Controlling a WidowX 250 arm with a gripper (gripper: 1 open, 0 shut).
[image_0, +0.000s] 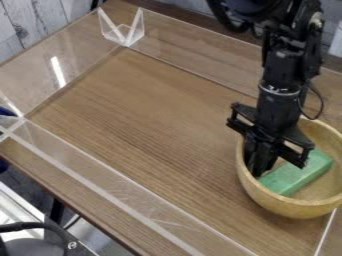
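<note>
My black gripper (258, 150) reaches down from the upper right over the near-left rim of a yellow plastic bowl (289, 205) at the right of the table. Inside the bowl lies a green block-like object (294, 172). The fingertips are dark and overlap the bowl's rim; whether anything is between them is hard to make out.
The wooden table (127, 130) is clear across its middle and left. A transparent bracket (123, 28) stands at the back left. Black cables lie at the bottom left corner.
</note>
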